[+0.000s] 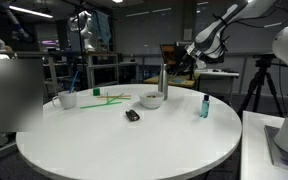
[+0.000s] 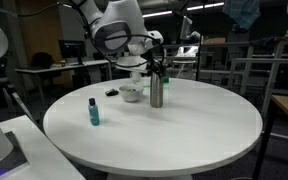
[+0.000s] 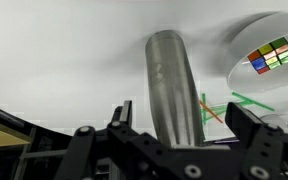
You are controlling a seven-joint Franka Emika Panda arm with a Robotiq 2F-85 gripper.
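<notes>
A tall silver cylinder (image 2: 157, 92) stands upright on the round white table (image 2: 184, 135). In the wrist view, the same metal cylinder (image 3: 174, 90) runs lengthwise below the gap between my fingers. My gripper is open, with one dark fingertip on each side of the cylinder and space showing on both sides. From exterior view 2, the gripper (image 2: 161, 68) appears at about the height of the cylinder's top; whether it touches cannot be judged.
A white bowl (image 1: 152, 100) with a colored cube (image 3: 272, 55) inside sits close to the cylinder. A blue bottle (image 1: 205, 106), a black object (image 1: 132, 115), a mug (image 1: 66, 99) and green sticks (image 1: 109, 102) are also on the table. Its front is clear.
</notes>
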